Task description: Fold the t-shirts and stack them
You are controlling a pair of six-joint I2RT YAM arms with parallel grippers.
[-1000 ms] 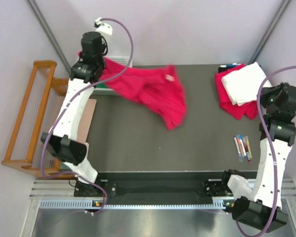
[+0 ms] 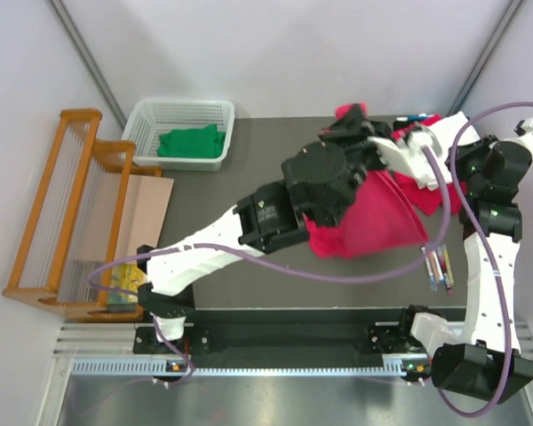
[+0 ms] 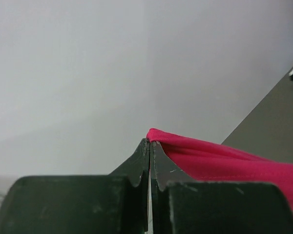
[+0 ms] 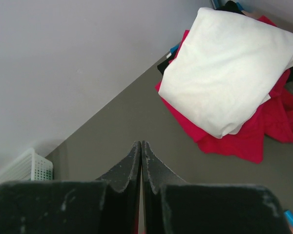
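Observation:
In the left wrist view, my left gripper is shut on a corner of a pink-red t-shirt [image 3: 224,168], whose cloth trails off to the right. From above, this shirt [image 2: 373,222] hangs over the middle-right of the table, partly hidden behind the left arm. A pile with a folded white t-shirt [image 4: 224,68] on top of red cloth [image 4: 234,146] lies at the back right. My right gripper is shut and nothing shows between its fingers; it stands close to that pile. A green t-shirt [image 2: 191,142] lies in the white basket [image 2: 182,108].
Several markers [image 2: 437,266] lie on the right of the table. A wooden rack [image 2: 58,204] stands at the left beside a tan board [image 2: 144,213]. The table's left-centre [image 2: 249,173] is bare. Dark and blue items [image 2: 413,118] show behind the pile.
The left arm has swept from the basket at the left across to the right, carrying the pink-red shirt with it. My right gripper has shifted slightly to the left.

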